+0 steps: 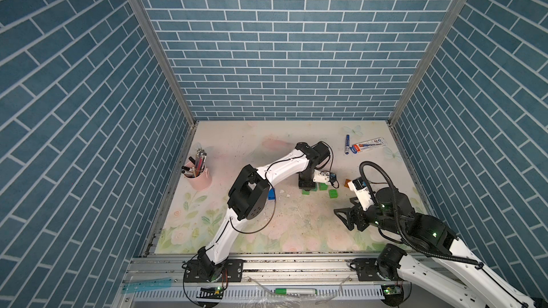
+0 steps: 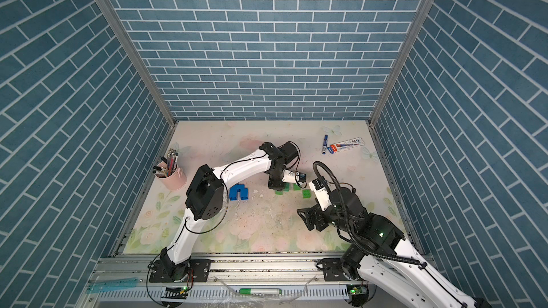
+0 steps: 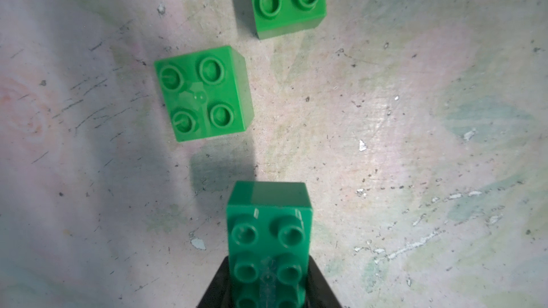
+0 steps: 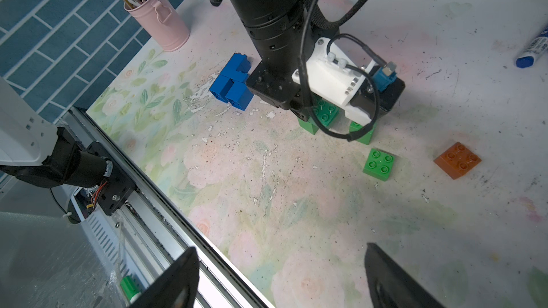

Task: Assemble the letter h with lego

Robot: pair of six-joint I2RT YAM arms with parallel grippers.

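In the left wrist view my left gripper is shut on a long green brick (image 3: 268, 231), studs facing the camera. Beyond it on the table lie two green four-stud bricks, one (image 3: 199, 94) upper left of it, another (image 3: 288, 14) farther off. The farther of those two green bricks (image 4: 378, 162) and an orange brick (image 4: 456, 159) lie to the right in the right wrist view. Blue bricks (image 2: 238, 191) form a cluster left of my left gripper. My right gripper stands open, empty, above the front right of the table.
A pink pen cup (image 1: 198, 178) stands at the left. A blue marker (image 1: 347, 143) and a pen packet (image 1: 368, 144) lie at the back right. The front middle of the table (image 1: 285, 228) is clear. The left arm reaches over the middle.
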